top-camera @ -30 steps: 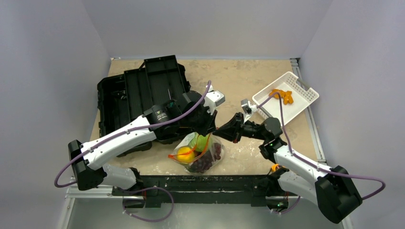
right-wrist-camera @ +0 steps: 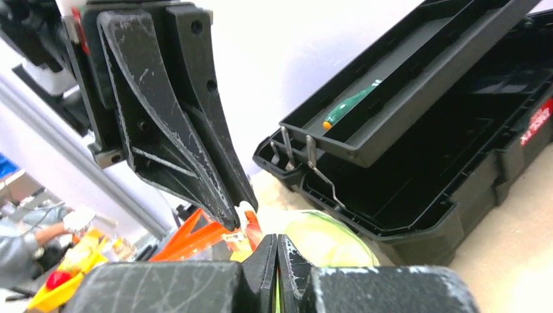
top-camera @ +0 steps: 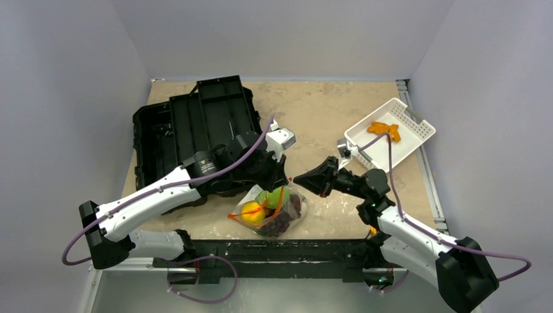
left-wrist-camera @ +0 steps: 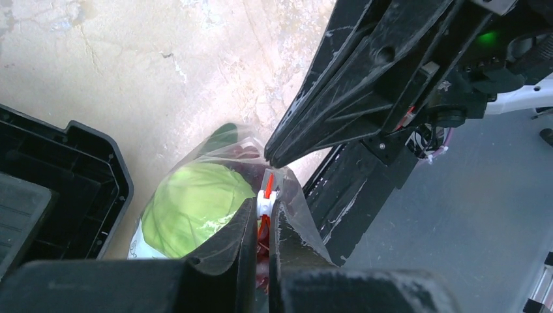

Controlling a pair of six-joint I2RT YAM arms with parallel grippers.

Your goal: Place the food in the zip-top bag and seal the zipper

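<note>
The clear zip top bag [top-camera: 297, 218] stands on the table's front half, holding a yellow fruit [top-camera: 252, 211], a green cabbage-like item [left-wrist-camera: 189, 210] and dark round items low down. Orange zipper strips [right-wrist-camera: 186, 242] run along its mouth. At the strip's end sits a white slider [left-wrist-camera: 265, 203], and my left gripper [top-camera: 280, 185] is shut on it. Just right of the left one, my right gripper [top-camera: 295, 179] has its fingertips close together with nothing visible between them; whether they fully meet is unclear. Its tips [left-wrist-camera: 277, 160] are just off the zipper end.
A black toolbox [top-camera: 195, 124] lies open close behind and left of the bag. At the back right, a white basket [top-camera: 420, 134] contains a brown-orange food item [top-camera: 385, 131]. Bare table spreads between basket and toolbox.
My left gripper has shifted left and toward the front, drawing the zipper's end away from the right gripper's tips, where it was before. The right arm has shifted slightly rightward.
</note>
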